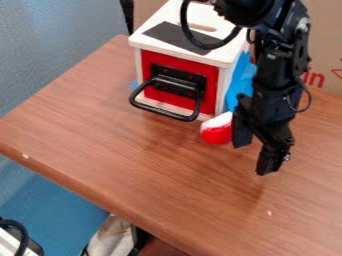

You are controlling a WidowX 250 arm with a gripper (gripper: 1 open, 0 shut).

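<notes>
A white and red box appliance [190,61] with a black handle on its front stands at the back centre of the wooden table. A red and white rounded object [217,133] sits at its front right corner. My black gripper [261,150] hangs just right of that object, pointing down low over the table. Its fingers are dark and overlap, so whether they are open or shut is unclear.
Blue crumpled material [242,78] lies right of the appliance, behind the arm. The left and front of the wooden table [134,190] are clear. Beyond its left edge is a blue surface [40,200], with pale items at bottom left.
</notes>
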